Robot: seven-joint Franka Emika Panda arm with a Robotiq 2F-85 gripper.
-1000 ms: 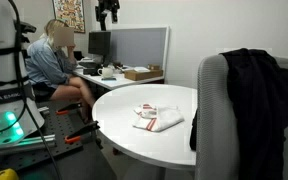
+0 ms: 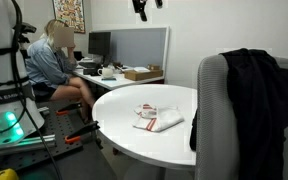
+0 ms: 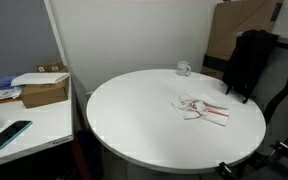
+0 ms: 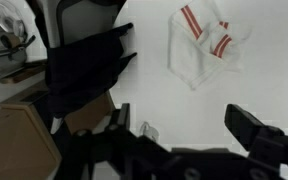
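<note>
A white cloth with red stripes [image 2: 159, 119] lies flat and a little rumpled on the round white table [image 3: 134, 110]. In the wrist view the cloth [image 4: 206, 45] is beyond the fingers, with bare tabletop around it. My gripper stands open, its dark fingers wide apart and nothing between them. In exterior view 1 the gripper [image 2: 151, 12] hangs at the top edge, high above the table. A white mug [image 3: 183, 68] stands near the table's far edge; part of a pale mug [image 4: 149, 131] shows beside one finger in the wrist view.
A grey chair [image 2: 212, 110] with a black garment [image 2: 259, 100] over it stands close against the table. A desk with a cardboard box [image 3: 45, 92] is at the other side. A person [image 2: 52, 65] sits beyond the table. Much of the tabletop is clear.
In exterior view 1 my gripper has moved to the right, at the top of the view, and sits slightly higher. The cloth has stayed in place.
</note>
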